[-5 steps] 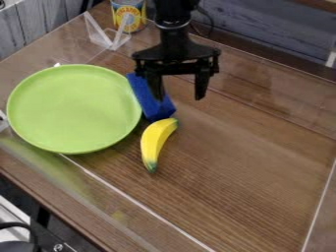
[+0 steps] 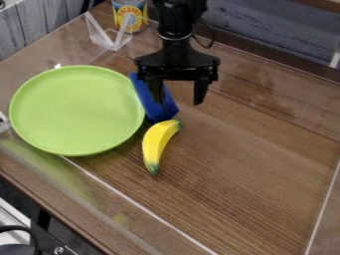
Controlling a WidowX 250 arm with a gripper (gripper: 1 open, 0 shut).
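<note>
The black gripper (image 2: 178, 85) hangs in the upper middle of the camera view, its two fingers pointing down and spread apart with nothing visible between them. Its left finger is over a blue block (image 2: 158, 106) that lies beside a green plate (image 2: 74, 110). A yellow banana (image 2: 158, 144) rests on the wood in front of the block, right of the plate.
A can (image 2: 129, 17) and a clear plastic piece (image 2: 103, 35) stand at the back left. The wooden table (image 2: 259, 149) is bare to the right, with a wall (image 2: 272, 30) behind.
The gripper has moved slightly down over the last second. The plate, block and banana look unmoved.
</note>
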